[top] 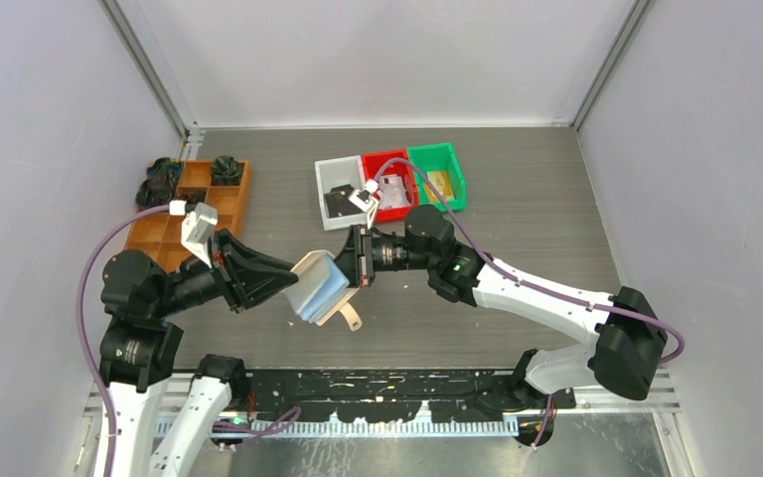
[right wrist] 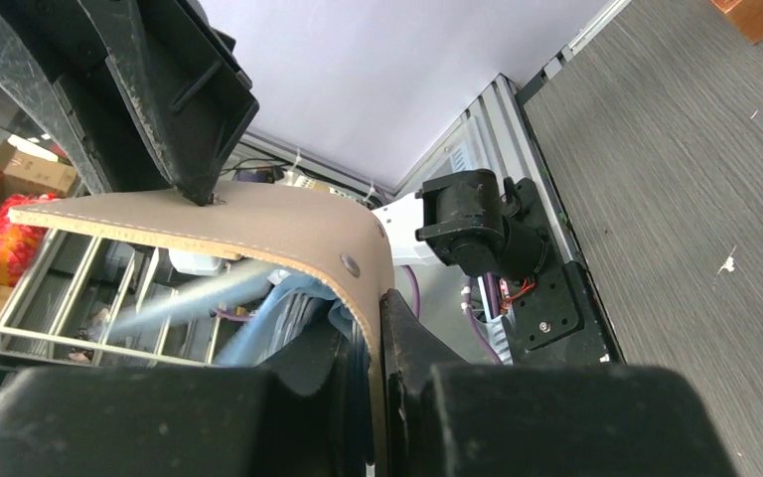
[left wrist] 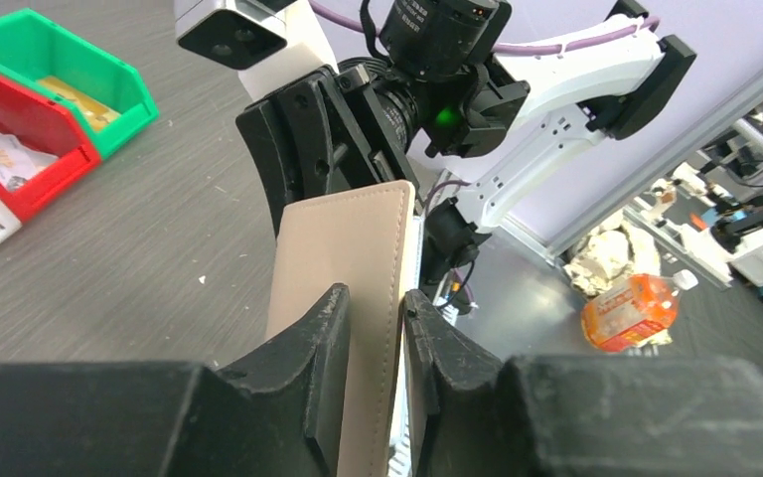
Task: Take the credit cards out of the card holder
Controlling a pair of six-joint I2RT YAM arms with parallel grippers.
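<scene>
An open beige card holder (top: 320,283) with bluish sleeves hangs between the two grippers in the top view. In the left wrist view, my left gripper has its fingertips at the holder's stitched edge, one either side; whether they grip it I cannot tell. In the right wrist view, my right gripper is shut on the holder near its bend and blue sleeves (right wrist: 283,308); the left gripper's tips touch the upper flap. Individual cards cannot be made out.
White (top: 320,179), red (top: 385,157) and green (top: 447,157) bins stand at the back, an orange divided tray (top: 154,234) at the left. The wood surface around the holder is clear.
</scene>
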